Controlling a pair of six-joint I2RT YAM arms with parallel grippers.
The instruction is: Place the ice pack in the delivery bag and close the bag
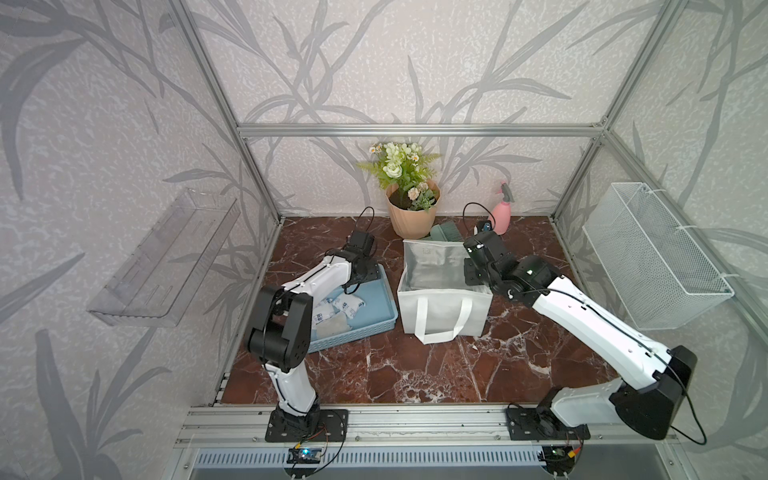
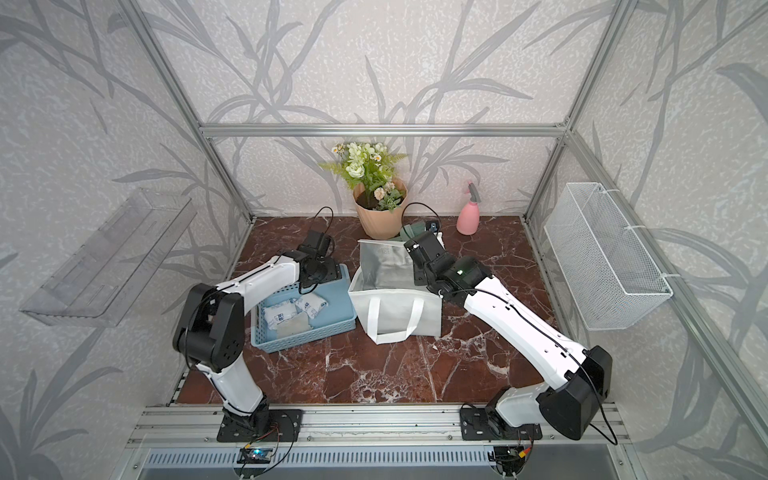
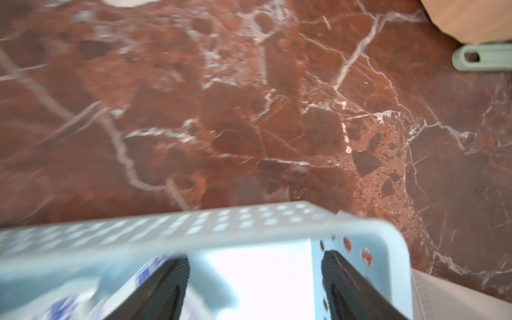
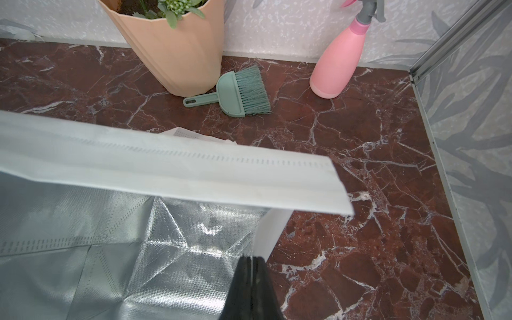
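White ice packs with blue print [image 1: 349, 304] lie in the light blue basket [image 1: 352, 329]; the left arm covers part of the basket. In the left wrist view my left gripper is open at the basket's far right corner, its fingers apart and no ice pack between them. The pale delivery bag [image 1: 445, 308] with a silver lining stands upright with its mouth open, just right of the basket. My right gripper is shut on the bag's right side wall [image 4: 272, 230], which runs down to its fingertips.
Behind the bag are a flower pot [image 1: 413, 214], a green hand brush [image 4: 230, 95] and a pink spray bottle [image 1: 501, 216]. Wire basket [image 1: 660, 256] and clear rack [image 1: 164, 264] hang on the side walls. The front of the table is clear.
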